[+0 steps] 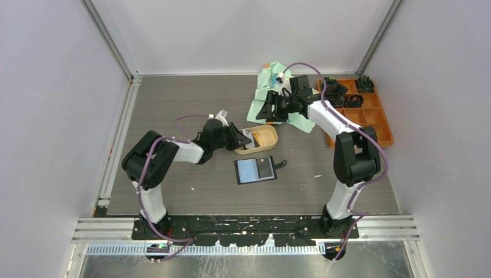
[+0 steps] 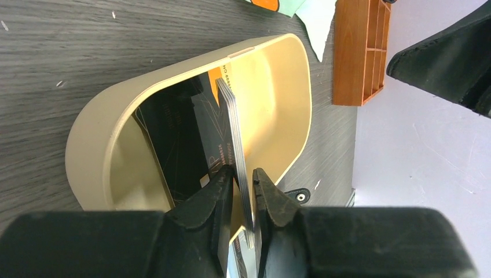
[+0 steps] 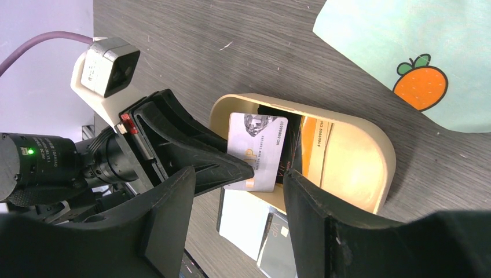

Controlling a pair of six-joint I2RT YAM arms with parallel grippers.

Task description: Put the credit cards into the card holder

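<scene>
A stack of several cards [image 3: 267,147], the front one white, stands on edge in the beige box [image 1: 270,136]. In the left wrist view the stack's white edges [image 2: 238,142] run down between the fingers of my left gripper. Those fingers are slightly apart, with a narrow gap showing beside the stack. Black and orange cards [image 2: 173,136] lean inside the box behind it. The card holder [image 1: 247,171] lies open in front of the box. Above and to the right of the box, my right gripper is open and empty.
A green printed cloth [image 1: 263,87] lies behind the box, partly under the right arm. An orange compartment tray [image 1: 379,130] with dark coiled items stands at the back right. The table to the left and front right is clear.
</scene>
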